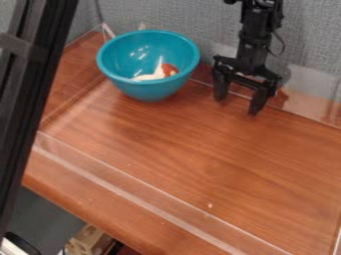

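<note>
My black gripper hangs at the back of the wooden table, right of the bowl, with its fingers apart and nothing seen between them. A turquoise bowl stands at the back left. Inside it lie a white item and a small orange-red item, too small to identify.
The wooden table is clear across its middle and front, with clear strips along its edges. A grey wall backs it. A black frame fills the left edge of the view.
</note>
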